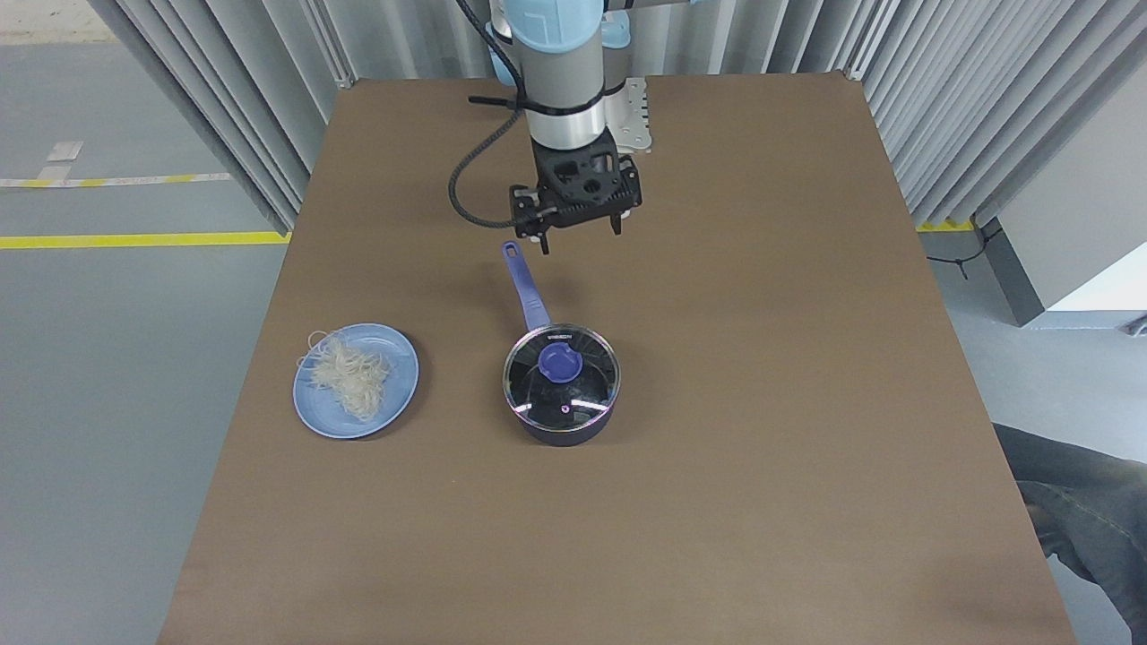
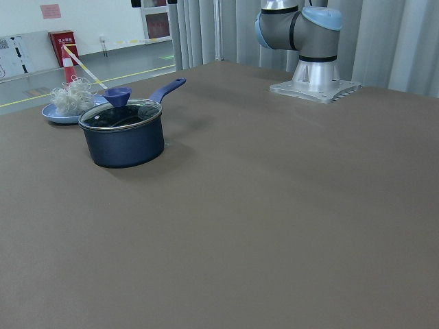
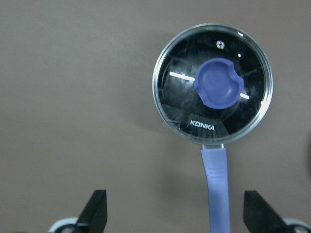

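A dark saucepan [image 2: 122, 144] with glass lid, blue knob [image 1: 559, 361] and blue handle [image 1: 524, 288] sits mid-table, handle toward the arm. My gripper [image 1: 581, 236] is above and just behind the handle's end in the front view. In the wrist view its fingers [image 3: 95, 213] are wide apart, the handle below between them, not gripped. A blue plate [image 1: 320, 408] holding white stringy noodle-like strands [image 1: 355, 378] lies left of the pan in the front view.
The brown table [image 1: 774, 451] is clear to the right and in front. The robot base stands at the back. A person's jeans-clad leg [image 1: 1075, 516] shows beside the right edge.
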